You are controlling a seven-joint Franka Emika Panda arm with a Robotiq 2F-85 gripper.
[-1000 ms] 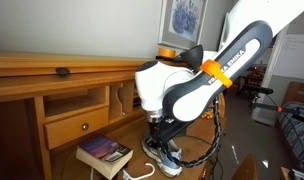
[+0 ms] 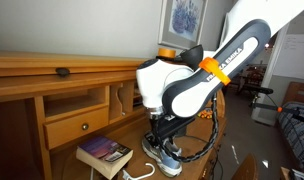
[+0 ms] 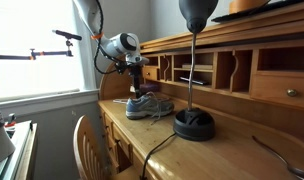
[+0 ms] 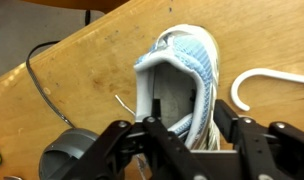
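A light blue and grey shoe (image 4: 180, 42) fills the middle of the wrist view, its opening facing up. My gripper is over the near part of it, with its black fingers apart. The right fingertip overlaps the shoe's right edge; whether it touches cannot be told. In exterior view 2 the gripper (image 3: 138, 91) points down just above the shoe (image 3: 139, 107), which sits on the wooden desk. The arm hides part of the shoe in exterior view 1.
A white hook-shaped item (image 4: 270, 75) lies right of the shoe in the wrist view. A book (image 2: 104, 155) lies on the desk. A black lamp base (image 3: 194, 125) with its upright pole and cable stands nearby, and a cubby shelf runs along the back.
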